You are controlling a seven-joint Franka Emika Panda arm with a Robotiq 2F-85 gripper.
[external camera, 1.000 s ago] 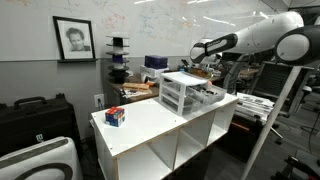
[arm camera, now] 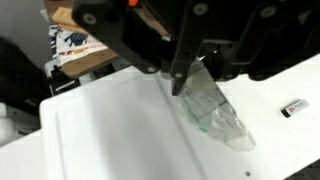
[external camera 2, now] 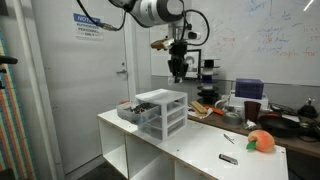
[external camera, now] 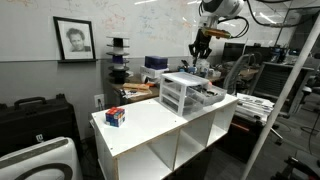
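Observation:
A clear plastic item [arm camera: 215, 112], perhaps a bottle or bag, stretches out from the fingers in the wrist view. My gripper is shut on it. Its exact shape is hard to make out. In the first exterior view, the gripper [external camera: 194, 51] hangs above and behind the white drawer unit [external camera: 182, 90]. The second exterior view puts the gripper [external camera 2: 178, 77] above that same unit [external camera 2: 165, 117], apart from its top.
A grey bin [external camera: 210, 97] holding several things stands beside the drawers. On the white tabletop [external camera: 145, 128] lies a red and blue box [external camera: 115, 117]. An orange, peach-like object [external camera 2: 261, 141] and a small marker [external camera 2: 228, 159] are there too. Much of the tabletop is bare.
The arm has come up from low behind the drawer unit, around the bin's far side, and now stands clearly higher. The drawers and box have stayed put.

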